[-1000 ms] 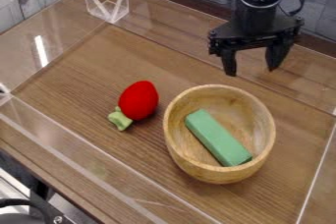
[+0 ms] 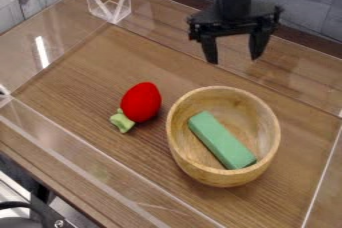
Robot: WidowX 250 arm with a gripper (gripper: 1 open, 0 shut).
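Note:
My black gripper (image 2: 234, 38) hangs over the back of the wooden table at the upper middle right, its two fingers spread apart with nothing seen between them. Below it, a round tan bowl (image 2: 262, 139) holds a green block (image 2: 221, 139) lying at a slant. To the bowl's left lies a red oval object (image 2: 140, 100), with a small pale green piece (image 2: 122, 121) at its lower end.
A clear, wire-like or transparent item (image 2: 112, 5) sits at the back left. The table's left and centre are mostly bare. A dark object (image 2: 20, 215) shows at the lower left corner.
My gripper has moved to the left and slightly up over the table. The bowl, green block and red object stay where they were.

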